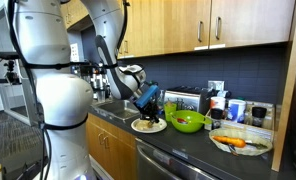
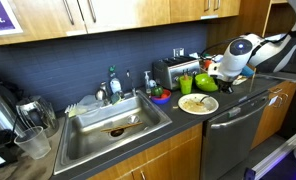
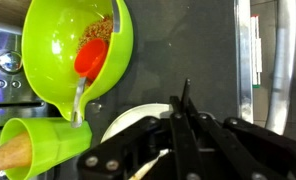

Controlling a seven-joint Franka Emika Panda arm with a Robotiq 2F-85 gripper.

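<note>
My gripper is shut in the wrist view, with a thin dark object (image 3: 186, 90) rising to a point between its fingertips; what it is cannot be made out. Under it lies a white plate (image 3: 128, 117), partly hidden by the gripper. The plate (image 1: 140, 127) bears some light-brown food in exterior view 1, and the gripper is low over its far side. To the left in the wrist view stands a green bowl (image 3: 48, 50) holding a red spoon (image 3: 92, 58) and brown grains. A green cup (image 3: 53, 143) is next to the bowl.
A tray of vegetables (image 1: 240, 146) sits to the right on the counter. Behind are a toaster (image 2: 181, 72) and a sink (image 2: 113, 125) to the left. Dark counter (image 3: 183, 40) is bare ahead of the gripper, up to the front edge.
</note>
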